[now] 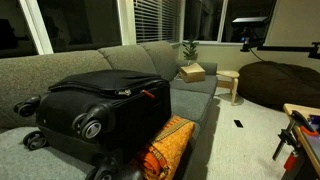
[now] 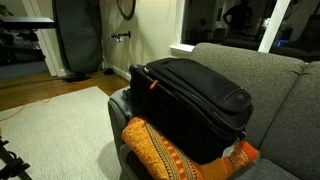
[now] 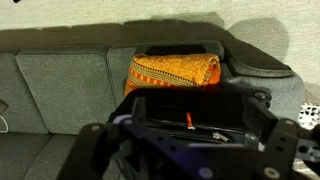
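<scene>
A black suitcase (image 1: 105,112) with wheels lies on the grey sofa, and in the other exterior view the same suitcase (image 2: 190,105) shows a red tag on its top edge. Against it is an orange patterned blanket (image 1: 168,148), folded or bunched at the sofa's front side; its stripes show well on the blanket (image 2: 165,155). Seen from above, the blanket (image 3: 173,71) lies beyond the suitcase (image 3: 190,108). My gripper is over the suitcase, open, its dark fingers spread wide with nothing visibly held. Part of the suitcase is hidden beneath it.
A cardboard box (image 1: 192,73) with a plant sits at the sofa's far end, near a small wooden stool (image 1: 228,84). A brown beanbag (image 1: 275,85) is at the back right. Carpet (image 1: 240,150) lies open in front of the sofa.
</scene>
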